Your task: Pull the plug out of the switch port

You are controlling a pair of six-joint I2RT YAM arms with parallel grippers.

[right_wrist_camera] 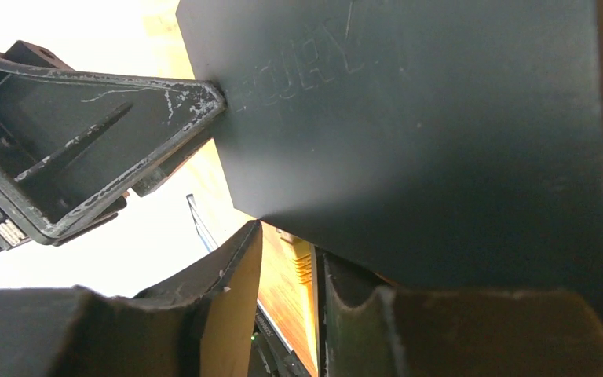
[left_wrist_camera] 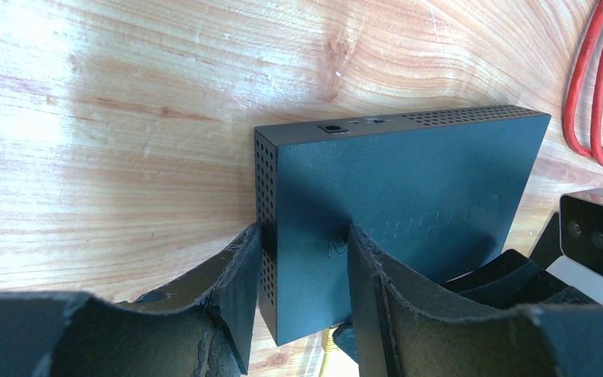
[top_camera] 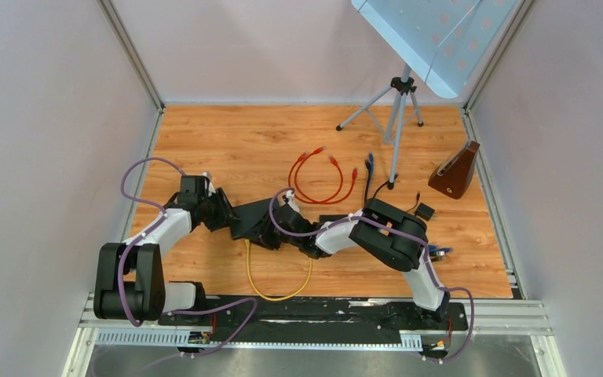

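The dark switch lies between my grippers, filling much of both wrist views. My left gripper is shut on its left end. My right gripper is at the switch's lower edge, fingers part open, around the yellow plug; whether they touch it I cannot tell. The yellow cable loops from the switch toward the table's front. In the top view the plug is hidden under my right gripper.
Red cables, black and blue cables, a tripod, a brown wedge-shaped object and a small black box occupy the back and right. The table's back left is clear.
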